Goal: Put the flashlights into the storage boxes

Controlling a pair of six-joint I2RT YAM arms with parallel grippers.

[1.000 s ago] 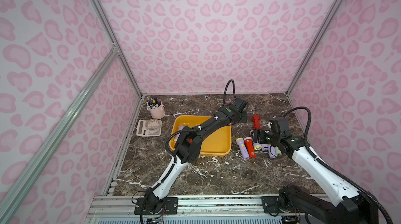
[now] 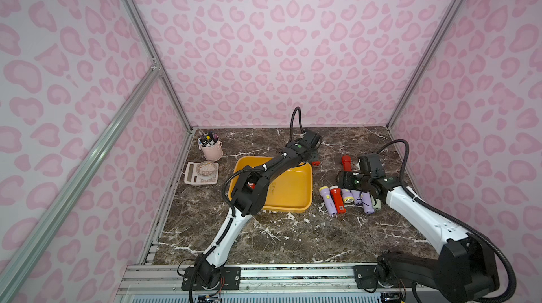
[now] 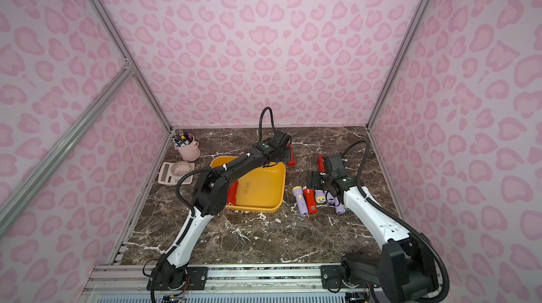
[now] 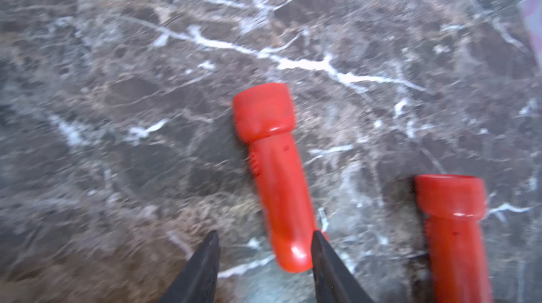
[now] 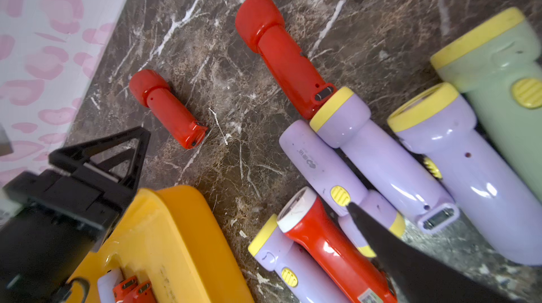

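The yellow box (image 2: 290,195) holds red and lavender flashlights, partly seen in the right wrist view. My left gripper is open above a red flashlight (image 4: 282,190) behind the box, nothing between its fingers; another red flashlight (image 4: 454,246) lies to its right. My right gripper (image 3: 319,180) is over the cluster of lavender flashlights (image 5: 384,167), a red one (image 5: 333,246) with white rim and a green one (image 5: 491,77); its near finger (image 5: 395,246) shows over them, and it looks open with nothing held.
A pink pen cup (image 2: 210,150) and a pale tray (image 2: 192,173) with a round object stand at the left. Bare marble lies in front of the box and at the back. Walls enclose the table on the sides and back.
My left gripper has moved slightly left along the back of the box. My right gripper has risen slightly and shifted left over the flashlights.
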